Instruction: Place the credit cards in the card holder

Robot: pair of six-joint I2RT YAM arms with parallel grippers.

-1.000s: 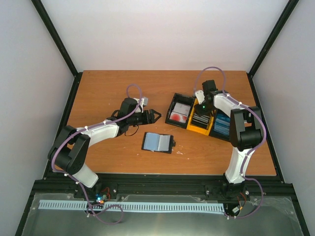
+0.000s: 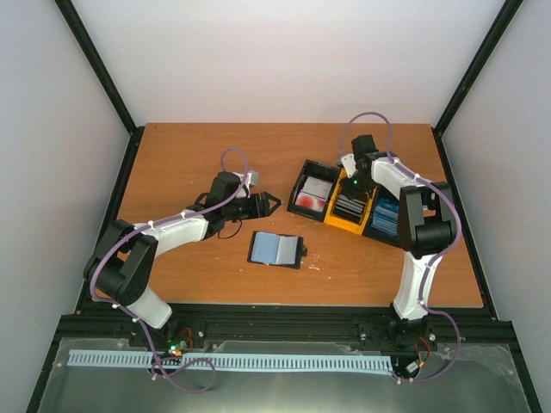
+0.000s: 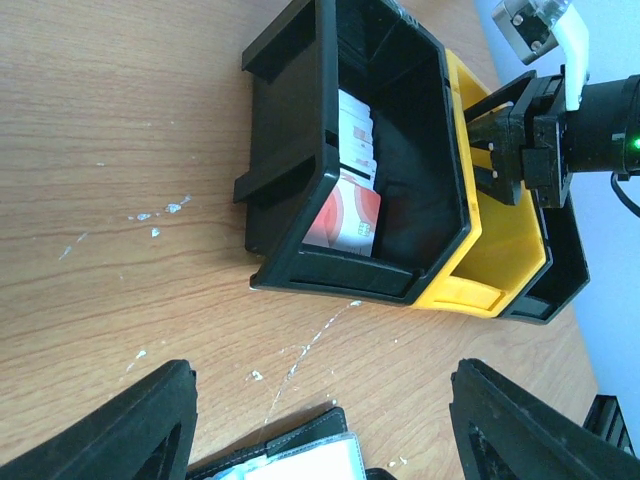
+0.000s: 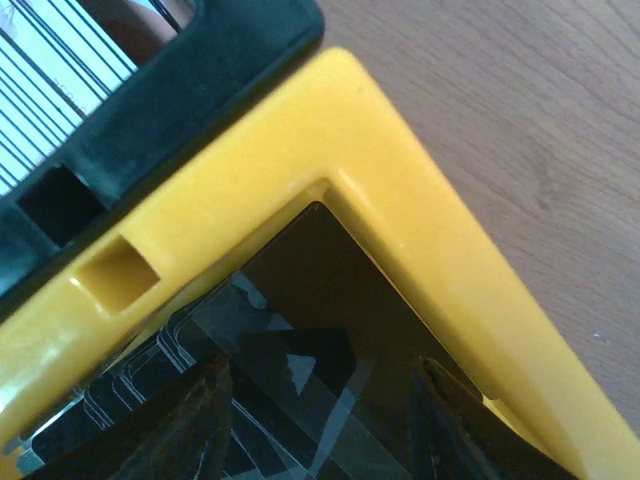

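The card holder (image 2: 276, 249) lies unfolded near the table's middle, showing pale blue and clear sleeves; only its edge (image 3: 275, 440) shows at the bottom of the left wrist view. My left gripper (image 2: 275, 203) hovers behind it, open and empty. Three joined bins hold the credit cards: white and red cards (image 2: 312, 198) at left, dark cards (image 2: 349, 208) in the yellow bin (image 2: 344, 225), blue cards (image 2: 385, 217) at right. Open fingers of my right gripper reach into the yellow bin over a dark glossy card (image 4: 310, 270). Whether they touch it, I cannot tell.
High walls of the left black bin (image 3: 350, 275) and the yellow bin (image 4: 480, 270) surround the cards. The right arm (image 2: 426, 228) passes over the right bin and hides part of it. Bare table (image 2: 185, 159) lies to the left and back.
The right gripper and the joined bins have shifted very slightly left and back. The left arm and the card holder look unmoved.
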